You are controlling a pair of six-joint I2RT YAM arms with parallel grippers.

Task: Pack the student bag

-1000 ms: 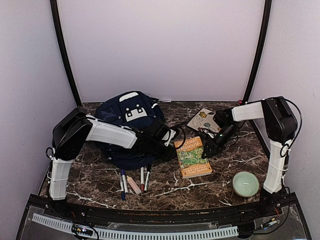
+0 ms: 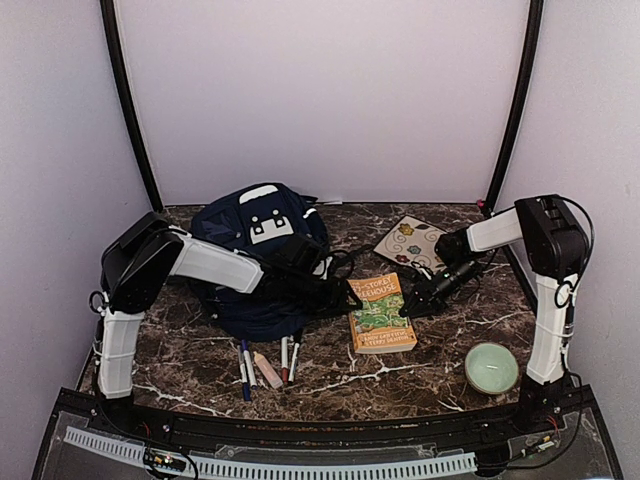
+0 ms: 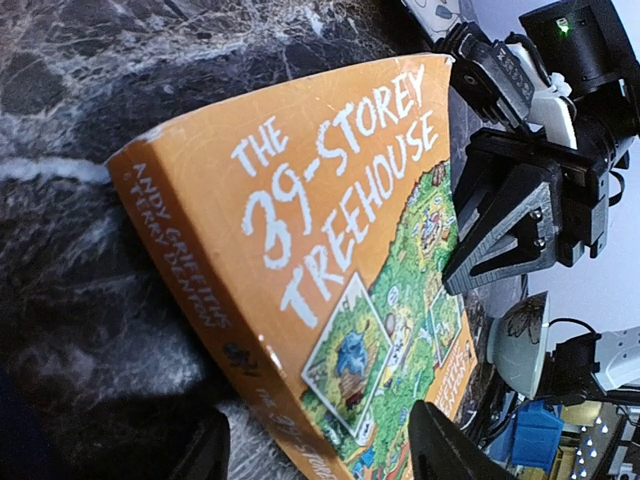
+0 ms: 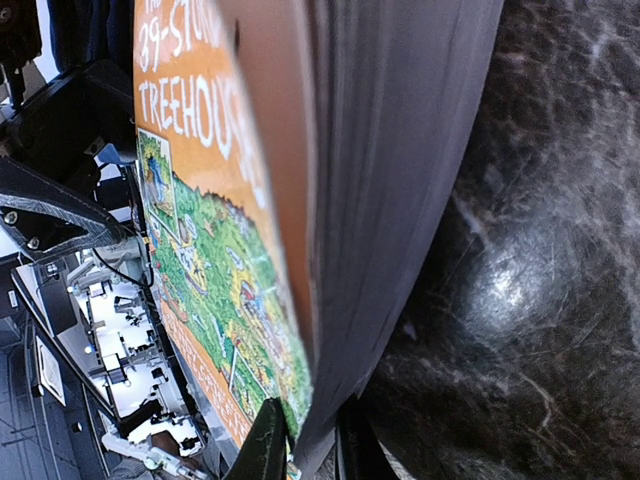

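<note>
The thick orange and green book (image 2: 381, 318) lies between my two grippers in the top view, its cover facing up. In the left wrist view its spine (image 3: 215, 320) runs down between the spread fingers of my left gripper, which is open; whether they touch it I cannot tell. At the opposite side, my right gripper is shut on the page-side edge of the book, the page block (image 4: 395, 150) passing between its fingertips. The dark blue backpack (image 2: 262, 215) rests at the left rear, partly hidden by my left arm.
Several pens and markers (image 2: 246, 368) lie in front of the backpack. A pale green bowl (image 2: 491, 368) stands at the front right. Behind my right arm lies a flowered flat item (image 2: 405, 243). The table in front of the book is clear.
The left gripper has come in over the spine. The book has shifted slightly left.
</note>
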